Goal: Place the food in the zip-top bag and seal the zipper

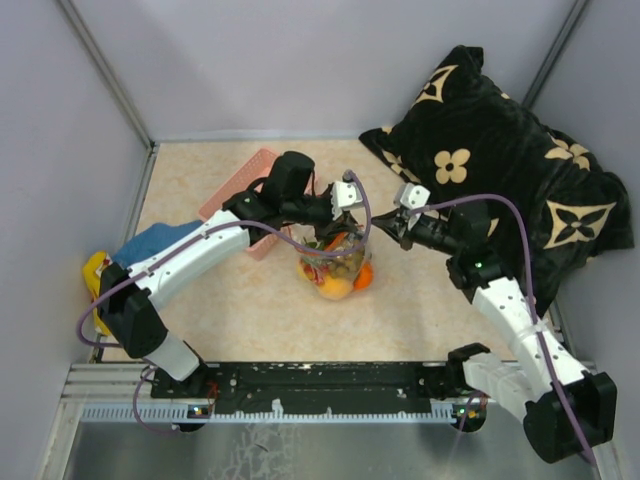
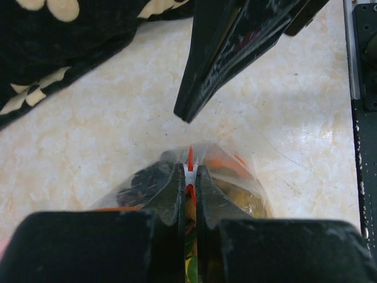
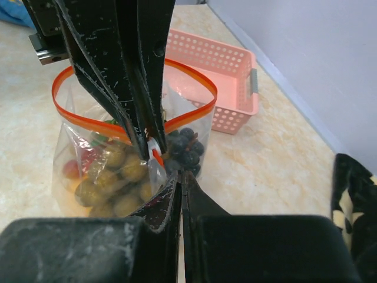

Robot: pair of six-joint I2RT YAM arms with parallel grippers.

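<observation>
The clear zip top bag stands on the table with its orange-edged mouth open in a wide loop. Through its wall show green olive-like fruit, dark grapes and orange fruit. My left gripper is shut on the white slider at the bag's orange zipper edge. My right gripper is shut, nothing between its fingers, just in front of the bag near the left fingertips. In the top view, my right gripper points left at the bag's right side.
A pink basket stands behind the bag. Beside the left arm lie a blue cloth and a yellow item. A black flowered cushion fills the back right. The table front is clear.
</observation>
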